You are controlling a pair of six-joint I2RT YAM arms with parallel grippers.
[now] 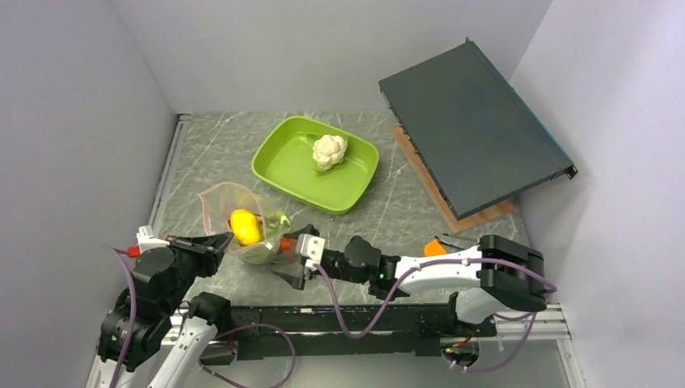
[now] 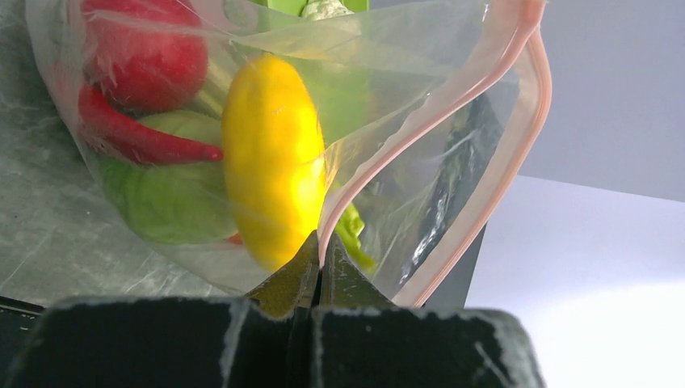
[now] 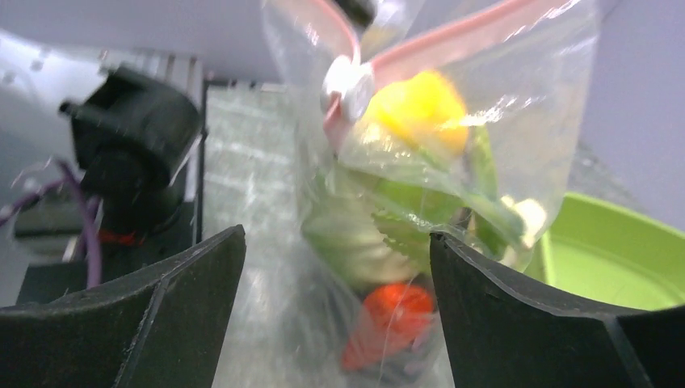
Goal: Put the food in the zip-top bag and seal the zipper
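The clear zip top bag (image 2: pixel 436 121) has a pink zipper edge and stands with its mouth wide apart. Inside it are a yellow vegetable (image 2: pixel 273 162), a red pepper (image 2: pixel 137 133), a round red item (image 2: pixel 153 61) and a green round vegetable (image 2: pixel 174 194). My left gripper is shut on the bag's zipper edge. To the bag's right in the top view, my right gripper (image 1: pixel 295 257) is open, its fingers apart; in the right wrist view the bag stands ahead of that gripper. A cauliflower (image 1: pixel 329 151) lies in the green tray (image 1: pixel 275 158).
A dark panel (image 1: pixel 476 129) leans over a wooden strip at the right. An orange-handled tool (image 1: pixel 434 247) lies near the right arm. The grey counter between tray and panel is bare.
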